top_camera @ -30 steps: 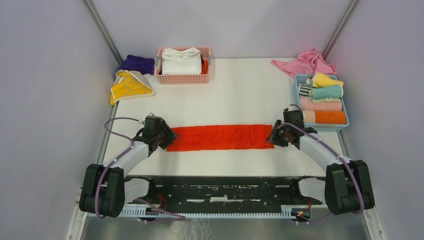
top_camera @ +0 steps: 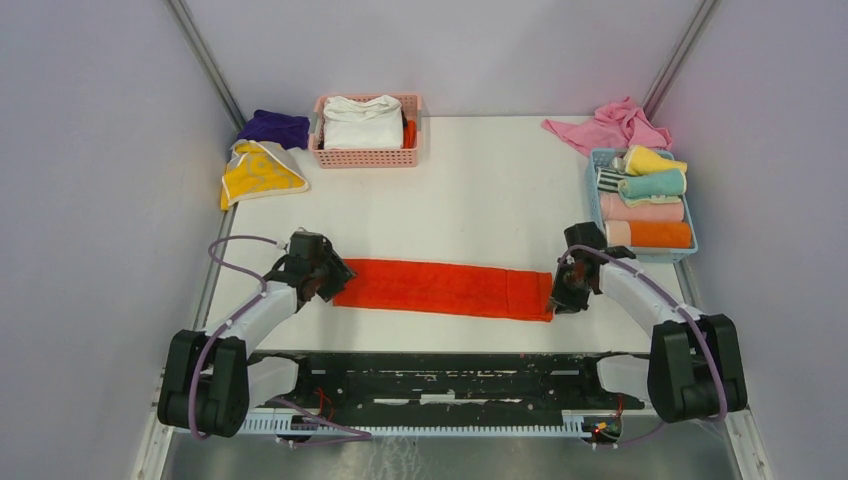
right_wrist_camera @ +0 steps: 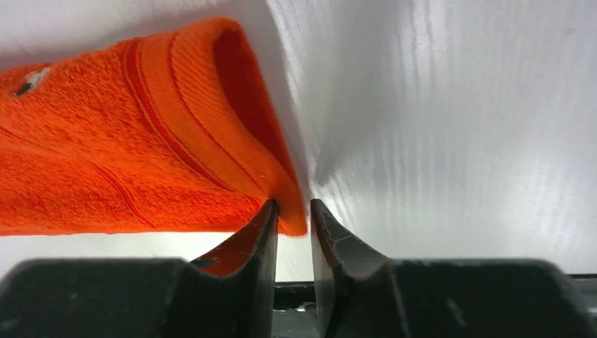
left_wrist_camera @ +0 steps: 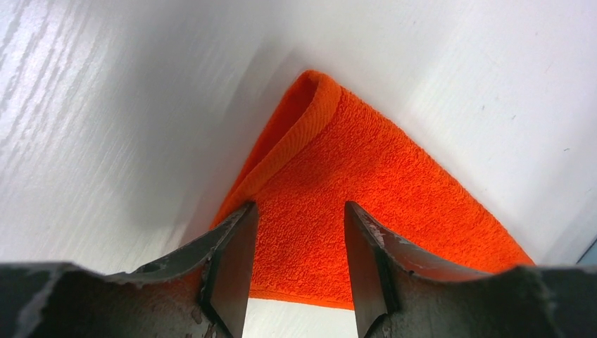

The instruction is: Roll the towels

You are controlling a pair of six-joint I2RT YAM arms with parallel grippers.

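A red-orange towel, folded into a long strip, lies across the table between my two grippers. Over its left end hovers my left gripper, its fingers wide apart; in the left wrist view the towel's folded edge runs beside and beneath the fingers. My right gripper is at the towel's right end, its front corner between the fingertips. Those fingers stand part open, a narrow gap showing beside the right finger. The folded end arches slightly off the table.
At the back left stands a pink basket holding white cloth, beside purple and yellow towels. A blue basket of rolled towels is at right, a pink towel behind it. The table's middle back is clear.
My right gripper has shifted toward the table's front edge, and the towel's right end has come the same way, so the strip now slants. The left arm looks unmoved.
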